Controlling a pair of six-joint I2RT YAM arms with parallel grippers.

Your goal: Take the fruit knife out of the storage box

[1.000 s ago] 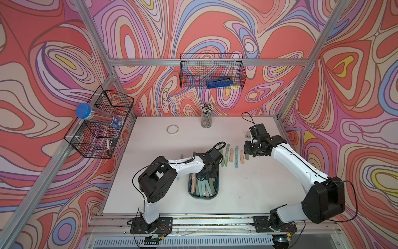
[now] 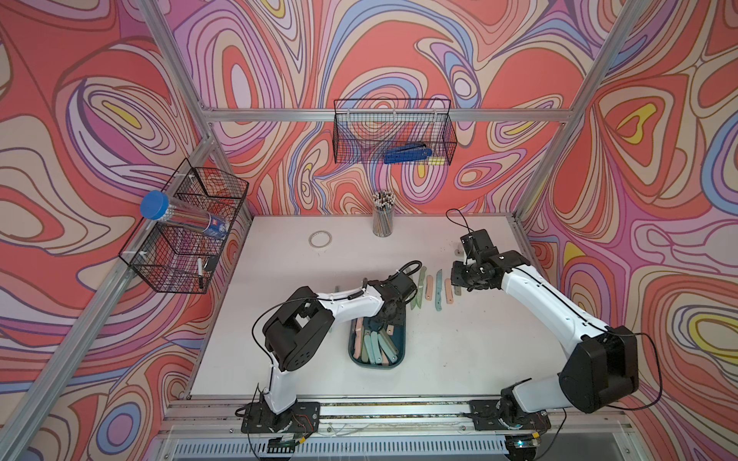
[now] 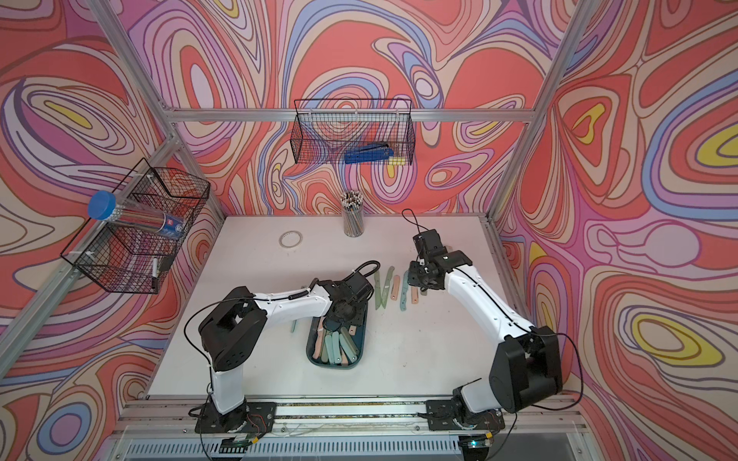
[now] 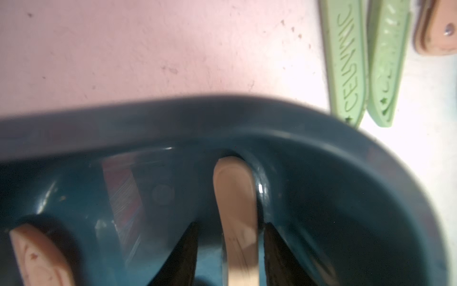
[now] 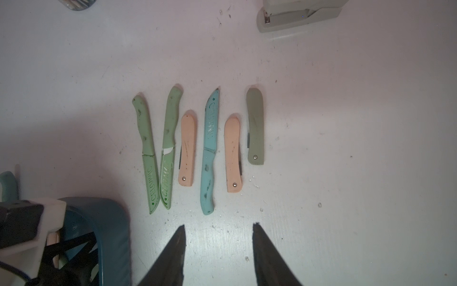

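Observation:
The dark teal storage box point(image 2: 399, 345) holds several pink and pale green knives. My left gripper is down inside it, fingers part open on either side of a pink knife point(image 4: 237, 190); whether they touch it is unclear. My right gripper hangs open over the table, nothing between its fingers. Right of the box lie several knives outside it, among them a blue one point(image 5: 208, 147), green ones point(image 5: 142, 124) and pink ones point(image 5: 232, 147).
A grey stapler point(image 5: 297, 16) is at the back right, a cup of sticks point(image 2: 383, 215) at the back middle, and a ring point(image 2: 319, 232) at back left. The table right of the box and below the knife row is clear.
My left arm has shifted slightly right and the gripper has moved a little within the box. The right arm has barely moved.

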